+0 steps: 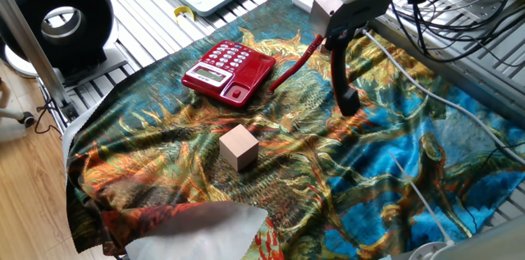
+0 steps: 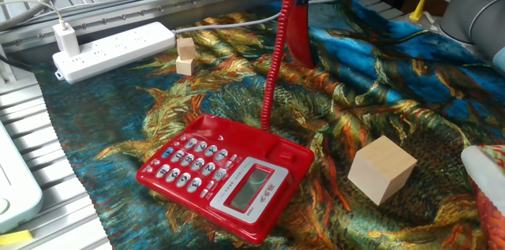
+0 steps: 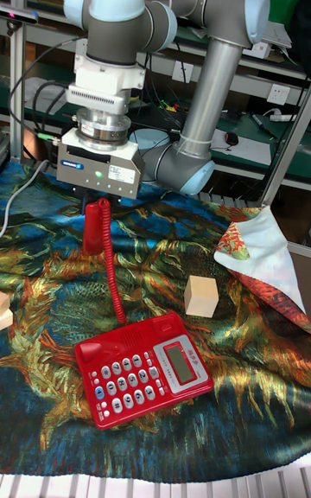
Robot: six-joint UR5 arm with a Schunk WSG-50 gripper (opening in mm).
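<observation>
The red telephone base (image 1: 228,74) lies on the patterned cloth with its keypad and display facing up and its cradle empty. Its handset (image 1: 344,79) hangs upright below my gripper (image 1: 336,41), which is shut on the handset's upper end. A coiled red cord (image 2: 276,53) stretches from the base up to the handset. In exterior view 3 the handset (image 3: 95,229) shows behind the cord, under the gripper body; the fingers are mostly hidden there. Whether the handset's lower end touches the cloth, I cannot tell.
A wooden cube (image 1: 239,147) rests on the cloth near the base. Two small wooden blocks (image 2: 185,56) stand by a white power strip (image 2: 114,51). One cloth corner (image 3: 267,253) is folded over, pale side up. A grey cable (image 1: 443,96) crosses the cloth.
</observation>
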